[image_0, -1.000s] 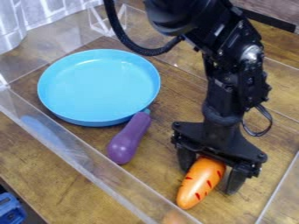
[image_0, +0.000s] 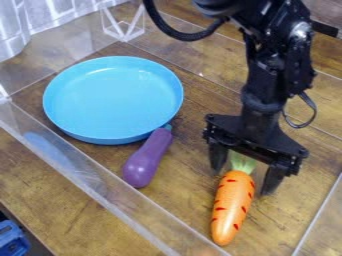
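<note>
An orange toy carrot (image_0: 233, 206) with red marks lies on the wooden floor of the bin, its pale green top pointing up beneath my black gripper (image_0: 243, 165). The gripper's fingers straddle the green top, and whether they touch it or are shut on it I cannot tell. A purple toy eggplant (image_0: 146, 159) lies to the left of the carrot.
A blue plate (image_0: 112, 98) sits at the back left. Clear plastic walls (image_0: 80, 175) edge the bin on the left and front. Bare wooden floor is free to the right and behind.
My gripper has moved up and back, away from the camera, uncovering more of the carrot, which now shows its green top and lies slightly more upright in view.
</note>
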